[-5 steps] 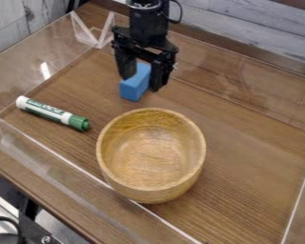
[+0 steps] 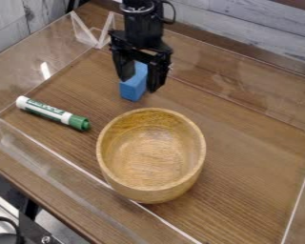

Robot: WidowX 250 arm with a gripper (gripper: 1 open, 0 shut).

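My black gripper (image 2: 142,63) hangs open at the upper middle, over a blue block (image 2: 134,82) on the wooden table, its fingers around the block's upper part; whether they touch it I cannot tell. In front of them sits an empty round wooden bowl (image 2: 152,155). A green-and-white cylindrical tube (image 2: 53,113) lies at the left.
The table (image 2: 251,114) is clear on the right. At the upper left the table ends near a white edge, and a black cable shows at the lower left.
The gripper has shifted slightly over the last second, staying over the blue block. The bowl and tube look unmoved.
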